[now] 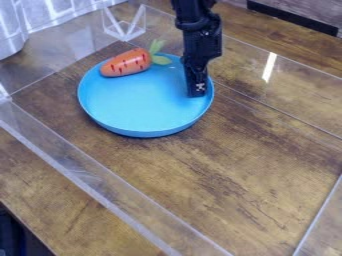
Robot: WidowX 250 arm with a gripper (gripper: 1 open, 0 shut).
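A blue round plate (140, 105) lies on the wooden table. An orange toy carrot (126, 63) with green leaves rests at its upper-left rim. My black gripper (199, 87) reaches down from the top onto the plate's right rim, beside the carrot's leaves. It looks shut; whether the thin rim is between its fingertips is hard to tell.
A clear plastic piece (127, 25) stands at the back left, and a clear panel edge runs along the left. The wooden table (241, 180) is bare to the right and in front.
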